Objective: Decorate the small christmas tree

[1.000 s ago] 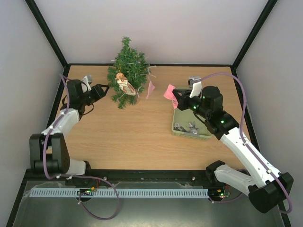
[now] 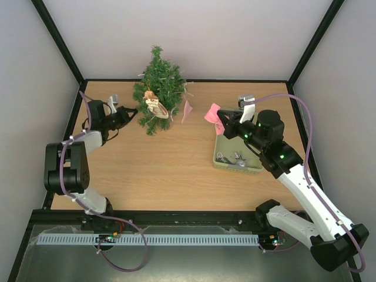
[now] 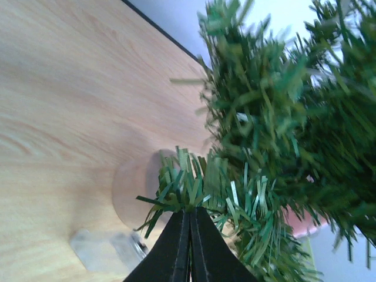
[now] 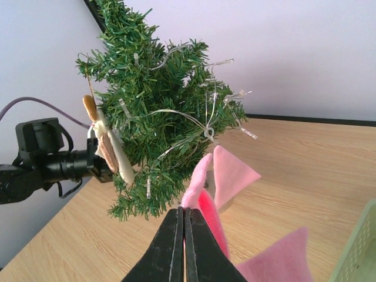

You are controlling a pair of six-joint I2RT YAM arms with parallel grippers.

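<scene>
The small green tree [image 2: 158,82] stands at the back centre-left with a figure ornament [image 2: 154,103], clear light strands and a pink piece [image 2: 187,108] at its right. My left gripper [image 2: 133,111] is at the tree's left side; in the left wrist view its shut fingertips [image 3: 194,220] are against green branches, and whether it grips any is unclear. My right gripper [image 2: 223,117] is shut on a pink fabric piece [image 4: 276,261], held right of the tree above the bin's edge. In the right wrist view the pink cloth rises from between its fingertips.
A pale green bin [image 2: 252,164] with silver ornaments sits at the right, partly under the right arm. The front middle of the wooden table [image 2: 153,176] is clear. Walls border the sides and back.
My left arm has shifted and its wrist has risen slightly, the gripper staying beside the tree. My right gripper has moved slightly with the pink piece.
</scene>
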